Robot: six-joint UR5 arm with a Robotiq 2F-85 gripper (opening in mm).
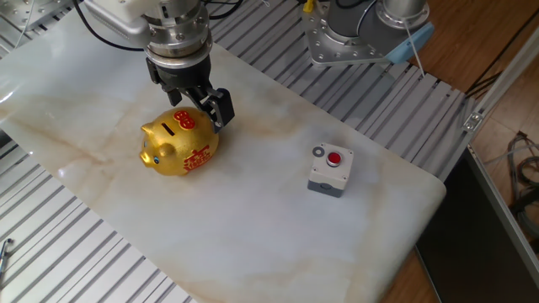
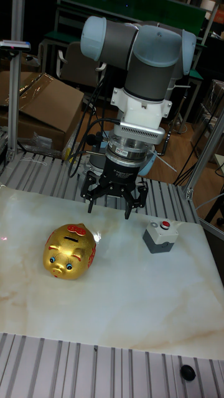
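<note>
A golden piggy bank (image 1: 180,141) with red markings and a slot in its back stands on the marble-patterned table. In exterior view 3 the same piggy bank (image 2: 69,252) faces the camera at the left. My black gripper (image 2: 109,213) hangs above the table, behind the pig and to its right, its two fingers spread wide with nothing between them. From exterior view 2 the gripper (image 1: 195,114) overlaps the pig's rear, and its lower fingertips are partly hidden there. To the right sits a white and grey box with a red button (image 1: 334,159), clear of the gripper.
Bare tabletop (image 1: 261,227) lies in front of the pig and the button box. Slatted metal rails (image 2: 79,368) border the table. A small black knob (image 2: 188,372) rests on the front rails. Behind the table is a cardboard box (image 2: 50,109).
</note>
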